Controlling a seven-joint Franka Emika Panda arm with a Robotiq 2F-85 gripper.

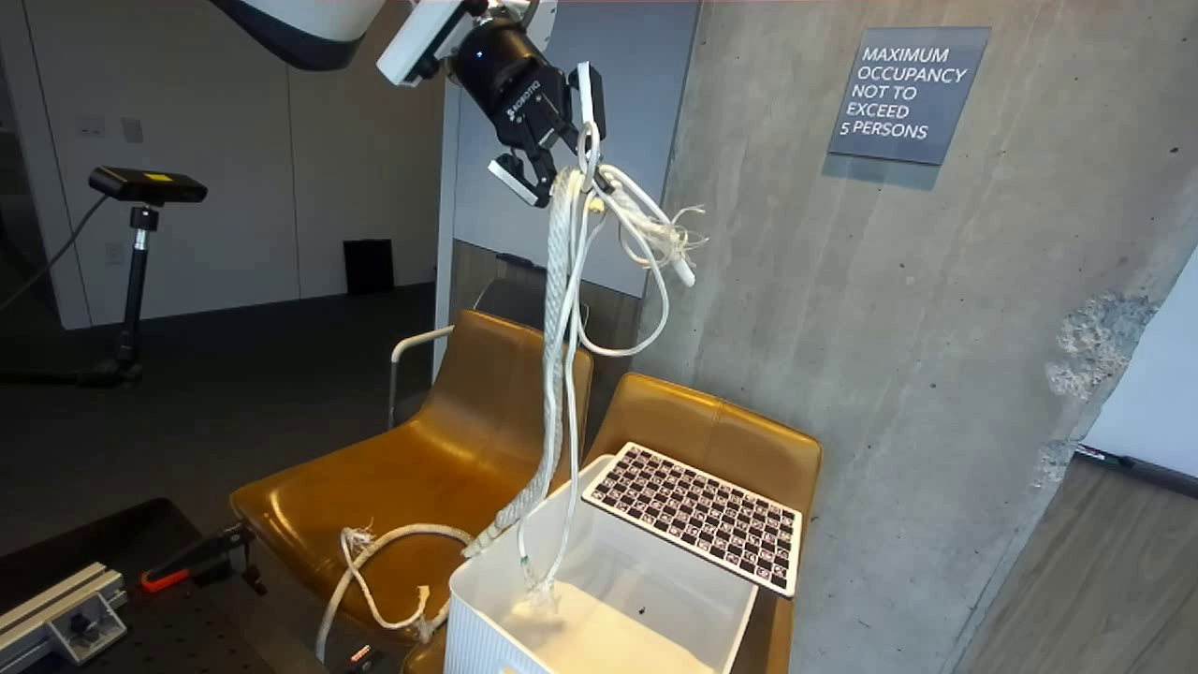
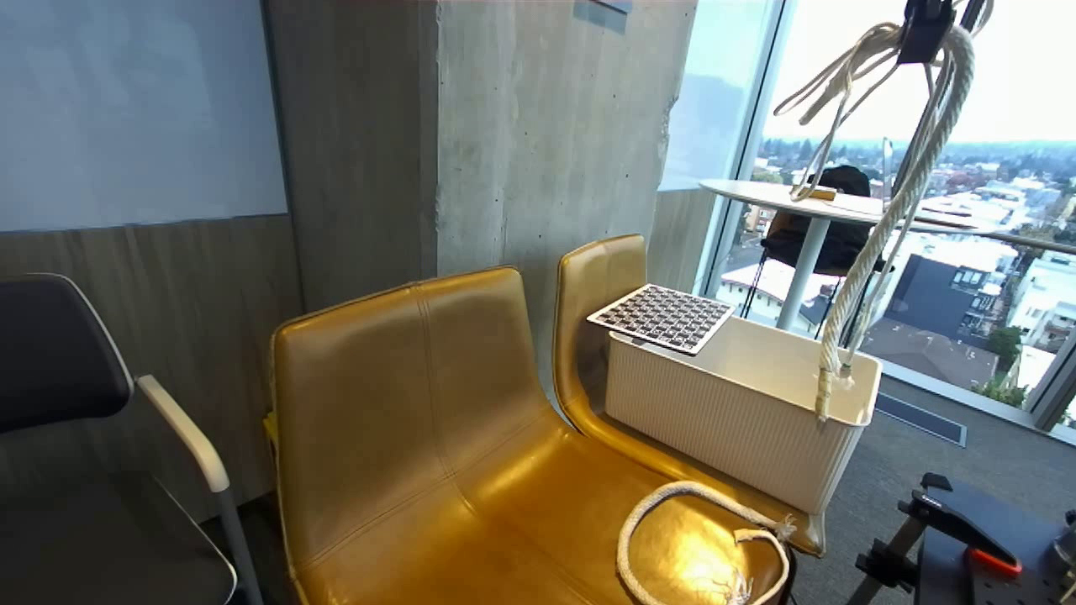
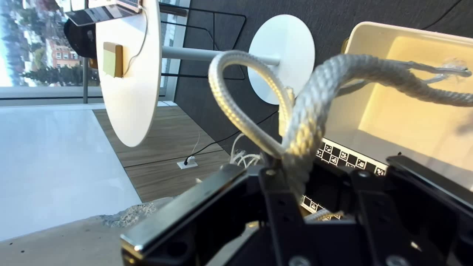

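High above the white bin (image 1: 477, 601), my gripper (image 1: 567, 157) is shut on a bundle of white ropes (image 1: 555, 303). In the wrist view, a thick braided rope (image 3: 306, 128) and a thinner loop (image 3: 230, 104) come out between my fingers. One thin strand's frayed end (image 1: 539, 595) hangs inside the bin (image 2: 706, 403). The thick rope's end (image 2: 824, 393) hangs at the bin's near side, outside the rim. Another piece of rope (image 1: 382, 539) lies curled on the tan chair seat, apart from the bundle.
A black-and-white checkered board (image 1: 696, 515) rests across the bin's back end, covering part of its opening. Tan chairs (image 2: 403, 403) stand under and beside the bin. A dark table with a clamp (image 2: 963, 529) is near the front. A round white table (image 3: 128, 84) stands by the window.
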